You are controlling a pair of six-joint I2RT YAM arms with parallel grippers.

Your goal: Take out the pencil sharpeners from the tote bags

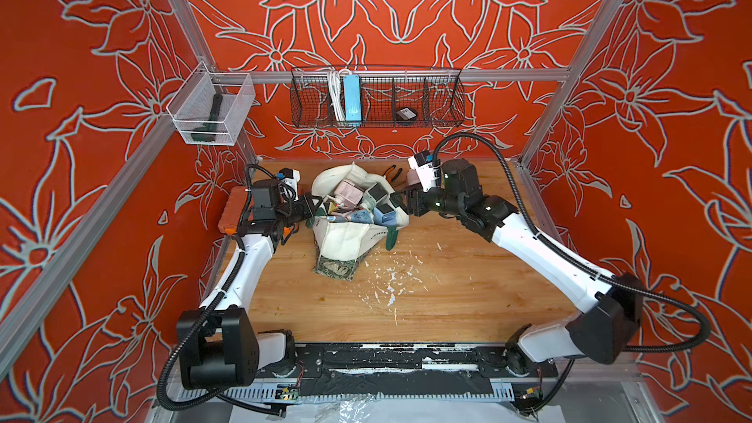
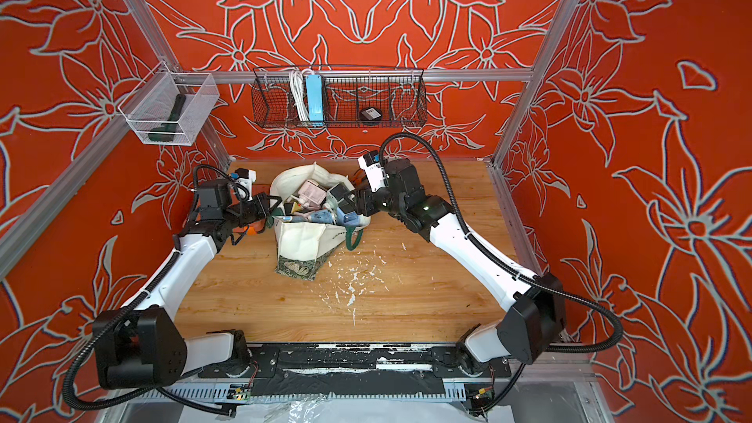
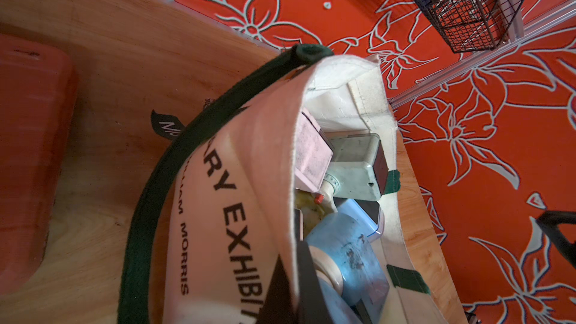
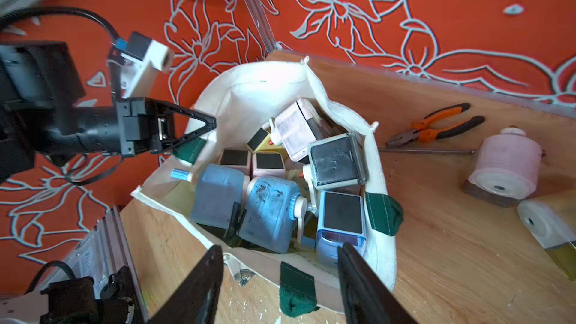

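Observation:
The white tote bag point(image 1: 344, 243) is full of pink, green, blue and yellow pencil sharpeners, among them a green one point(image 4: 336, 162), a blue one point(image 4: 267, 216) and a pink one point(image 4: 297, 129). My left gripper point(image 1: 311, 205) is at the bag's left rim, shut, with its tips near the fabric. My right gripper hangs over the bag's right side, fingers apart, nothing between them. A pink sharpener point(image 4: 504, 168) and another pale one point(image 4: 546, 228) lie outside on the table, right of the bag.
Orange-handled pliers point(image 4: 432, 126) lie behind the bag. An orange case point(image 3: 30, 156) is at the left. A wire basket point(image 1: 423, 94) and clear bin point(image 1: 211, 113) hang on the walls. White scraps litter the front table; the right side is mostly clear.

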